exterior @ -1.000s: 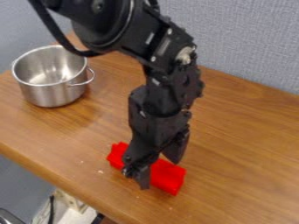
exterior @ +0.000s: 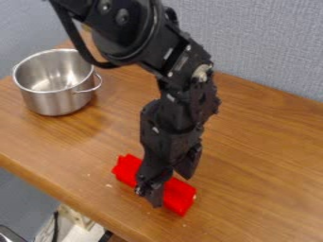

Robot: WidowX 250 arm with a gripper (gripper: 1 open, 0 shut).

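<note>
A red block [exterior: 178,198] lies near the front edge of the wooden table, angled, partly hidden behind my gripper. My black gripper [exterior: 167,183] is low over it, open, with its fingers down at the block's middle; whether they touch it is unclear.
A steel pot [exterior: 57,87] stands at the back left of the table. The table's right side is clear. A grey wall is behind. Off the front left edge, some objects and a cable show below.
The red block has shifted very slightly left and my gripper slightly down; otherwise little differs.
</note>
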